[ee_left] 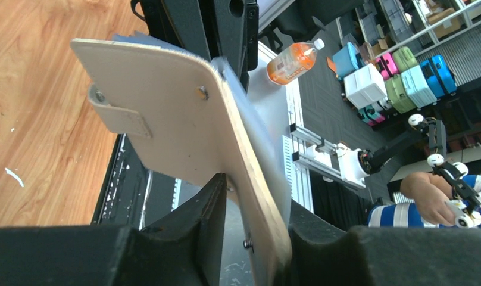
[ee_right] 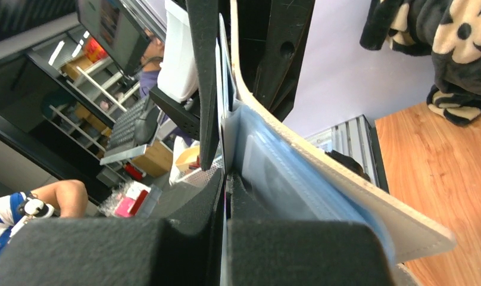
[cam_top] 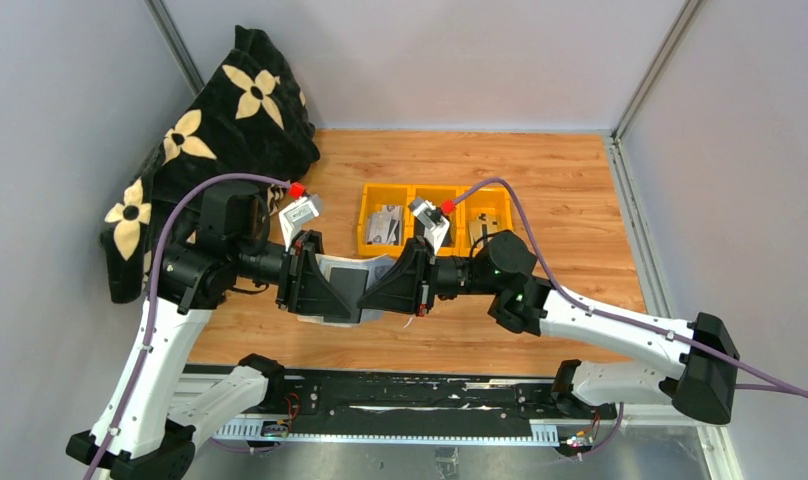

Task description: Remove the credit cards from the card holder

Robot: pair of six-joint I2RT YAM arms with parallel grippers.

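The card holder (cam_top: 345,283), pale tan outside with translucent blue sleeves, hangs above the table between my two grippers. In the left wrist view its tan cover (ee_left: 155,113) reaches down between the fingers of my left gripper; whether these grip it is unclear. In the right wrist view my right gripper is shut at the edge of the blue sleeves (ee_right: 286,173), with thin layers at its fingertips; whether a card is among them I cannot tell.
A yellow three-compartment tray (cam_top: 435,195) with flat items stands at the back. A dark flowered cushion (cam_top: 210,110) fills the back left. The table's right side is clear.
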